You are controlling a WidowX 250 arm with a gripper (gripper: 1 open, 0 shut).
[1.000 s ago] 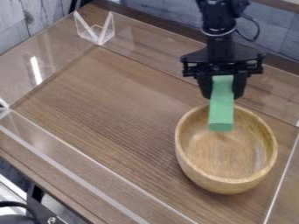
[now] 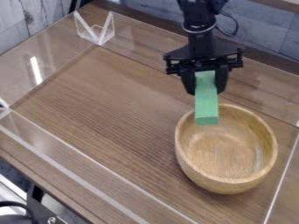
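My gripper (image 2: 205, 70), a black arm reaching down from the top middle, is shut on a green block (image 2: 205, 102), held upright so that its lower end is over the back rim of a wooden bowl (image 2: 223, 167) at the lower right. Whether the block touches the bowl is unclear.
A wooden table (image 2: 93, 114) fills most of the view, with a wide clear area left of the bowl. Clear plastic holders stand at the back left and left edge. Dark cables or fittings show at the lower-left corner.
The gripper and green block have moved left and slightly up, from over the bowl's inside toward its back rim.
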